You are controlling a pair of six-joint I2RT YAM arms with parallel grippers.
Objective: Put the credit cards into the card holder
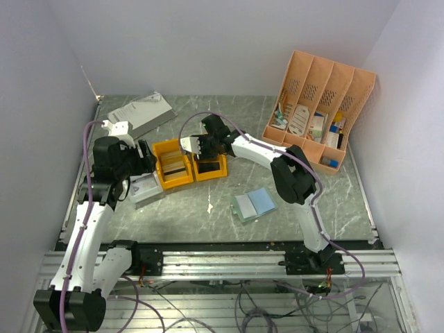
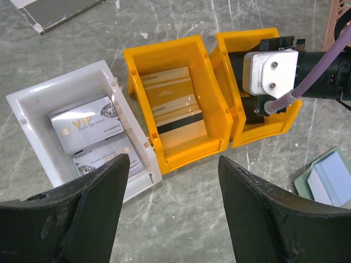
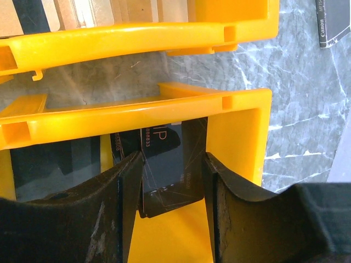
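Observation:
Black cards (image 3: 164, 159) lean in the right-hand yellow bin (image 2: 293, 123). My right gripper is open over that bin, one finger on either side of the front black card; I cannot tell whether they touch it. In the left wrist view, gold cards (image 2: 170, 101) lie in the other yellow bin (image 2: 192, 156) and silver VIP cards (image 2: 88, 123) in the white bin (image 2: 41, 145). My left gripper stands open and empty above these bins. A flat green-edged piece with grey and blue halves, perhaps the card holder (image 1: 253, 205), rests at front centre.
A peach rack (image 1: 319, 104) with several small items stands at the back right. A grey-white box (image 1: 142, 114) lies at the back left. The table's front left and front right are clear.

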